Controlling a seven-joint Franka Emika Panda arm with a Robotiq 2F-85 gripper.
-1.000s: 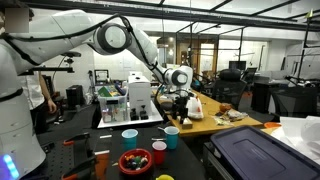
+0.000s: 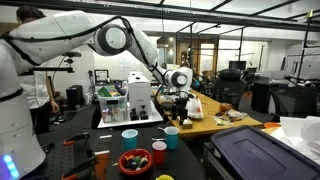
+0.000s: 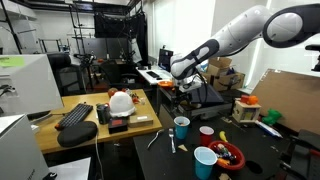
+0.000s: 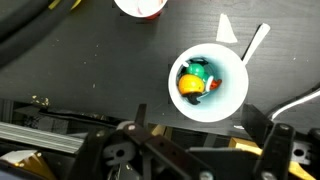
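My gripper stands open, with one of its fingers at the left and the other at the right of the wrist view. Between and beyond them is a cup seen from above, pale inside, holding small green, orange and dark pieces. In exterior view 2 the gripper hangs above a blue cup, with a clear gap. A red cup, a second blue cup and a red bowl with small colourful things stand on the dark table.
Pale cutlery lies beside the cup in the wrist view. A wooden desk with clutter, a clear storage box and a large dark lidded bin stand around. Dark tabletop left of the cup is free.
The arm has shifted slightly, with its forearm and gripper a little lower than before. Cups and bowl have stayed in place.
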